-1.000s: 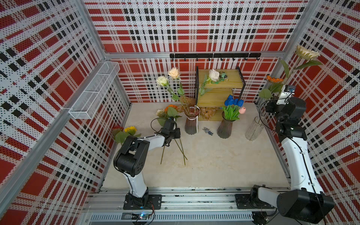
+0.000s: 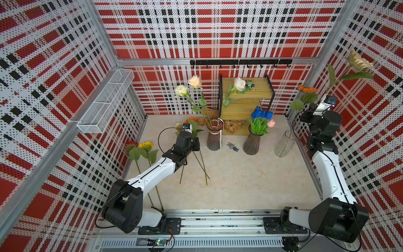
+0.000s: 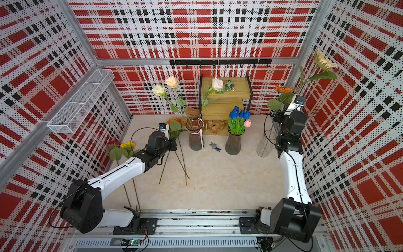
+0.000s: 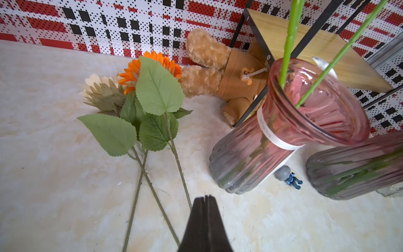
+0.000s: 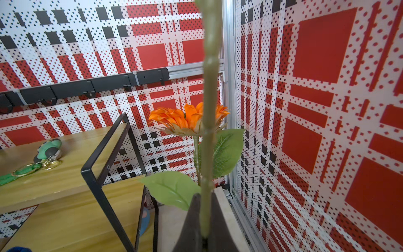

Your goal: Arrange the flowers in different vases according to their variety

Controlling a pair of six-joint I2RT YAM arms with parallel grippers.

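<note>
My right gripper is shut on a long green stem, raised at the right above the clear vase (image 2: pixel 285 144); a cream flower (image 2: pixel 359 60) tops it, an orange flower (image 5: pixel 180 117) behind. My left gripper is shut, empty, above loose stems with an orange sunflower (image 4: pixel 165 63) and cream flower (image 4: pixel 105 96). Roses (image 2: pixel 194 82) stand in the left vase (image 3: pixel 195 140); blue and pink tulips (image 2: pixel 258 113) fill the vase (image 2: pixel 251 145) to its right. Yellow (image 2: pixel 146 145) and reddish (image 2: pixel 130 145) flowers lie at the left.
A wooden shelf (image 2: pixel 243 105) stands at the back, with a teddy bear (image 4: pixel 235 75) at its base. A small figurine (image 2: pixel 233 146) lies between the vases. A wire basket (image 2: pixel 105 100) hangs on the left wall. The front middle is fairly clear.
My left arm has lifted, its gripper rising well up over the loose flowers. The right arm has shifted a little, and the cream flower it carries has moved rightward.
</note>
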